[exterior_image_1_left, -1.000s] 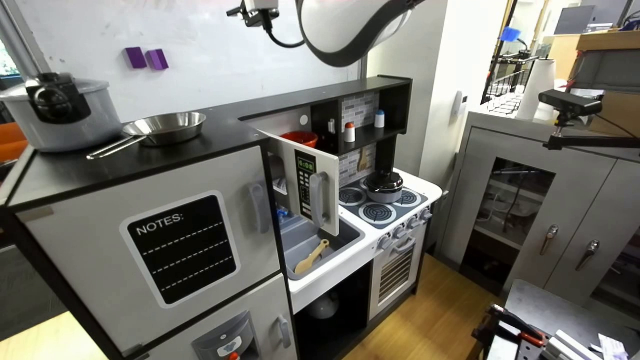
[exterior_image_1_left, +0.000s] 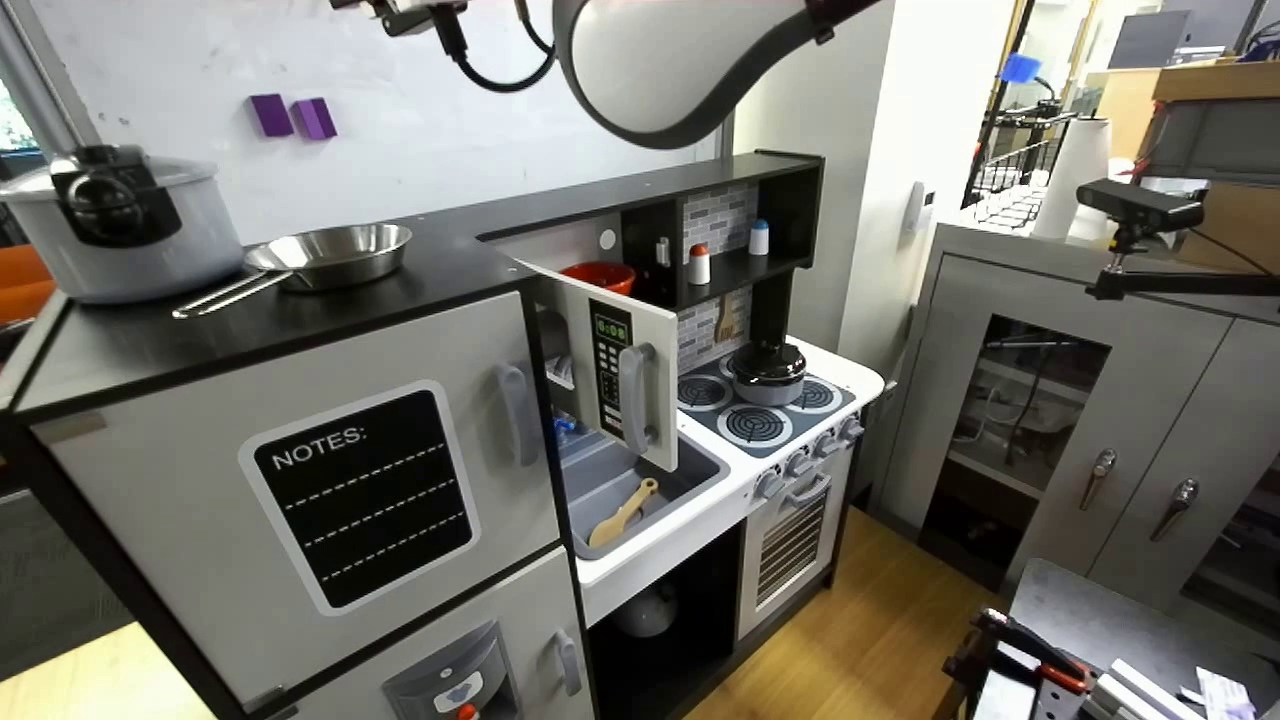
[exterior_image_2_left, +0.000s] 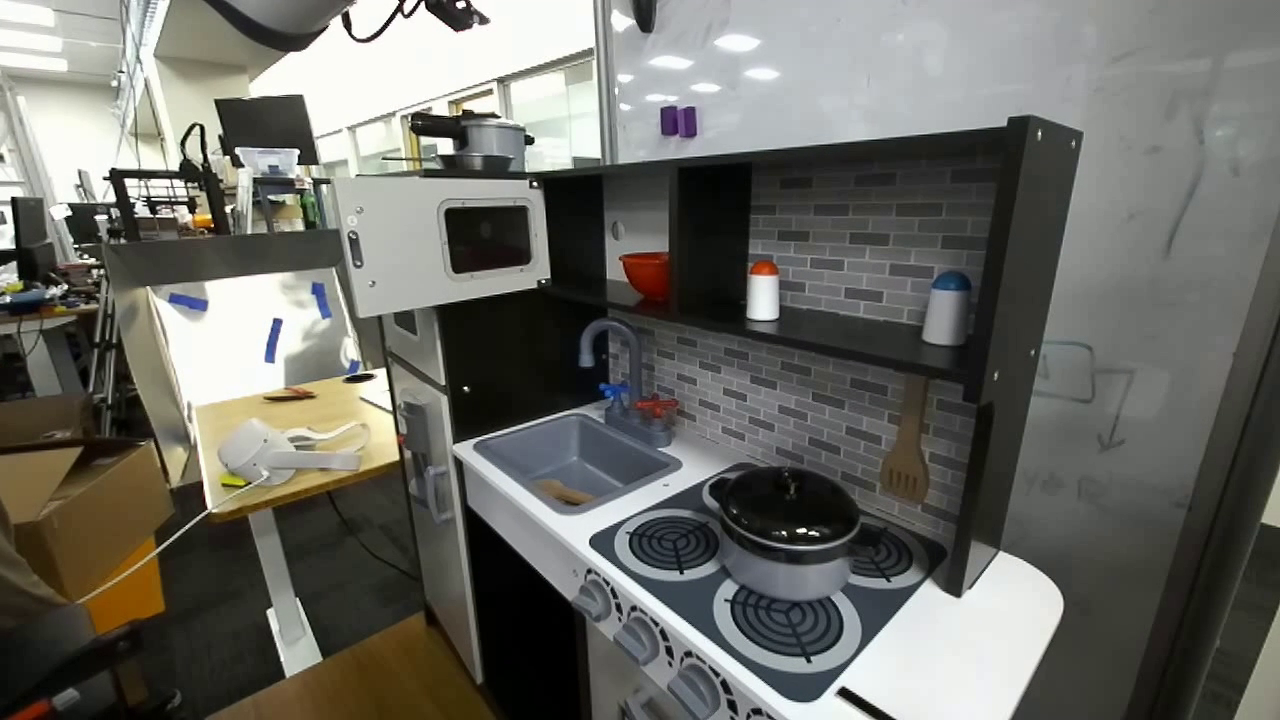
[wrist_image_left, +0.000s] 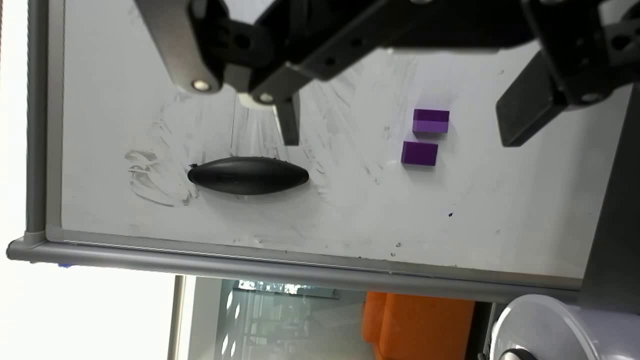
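In the wrist view my gripper is open, its two fingertips wide apart with nothing between them. Beyond it is the whiteboard (wrist_image_left: 348, 222), bearing two purple blocks (wrist_image_left: 419, 153) and a black oval eraser-like piece (wrist_image_left: 248, 176). My fingertips seem to stand off from the board; the exact distance cannot be told. Exterior view 1 shows only part of the arm (exterior_image_1_left: 672, 60) at the top, high above the toy kitchen. The microwave door (exterior_image_1_left: 612, 360) hangs open there. A grey pot with a black lid (exterior_image_2_left: 786, 528) rests on the stove.
On the kitchen's top stand a pressure cooker (exterior_image_1_left: 132, 222) and a steel pan (exterior_image_1_left: 330, 254). A red bowl (exterior_image_2_left: 645, 275) and two shakers, one orange-topped (exterior_image_2_left: 763, 292) and one blue-topped (exterior_image_2_left: 948, 308), occupy the shelf. A wooden utensil (exterior_image_1_left: 624, 514) lies in the sink.
In exterior view 1 the arm's end has shifted left and up, almost out of the frame. The kitchen and its objects look the same.
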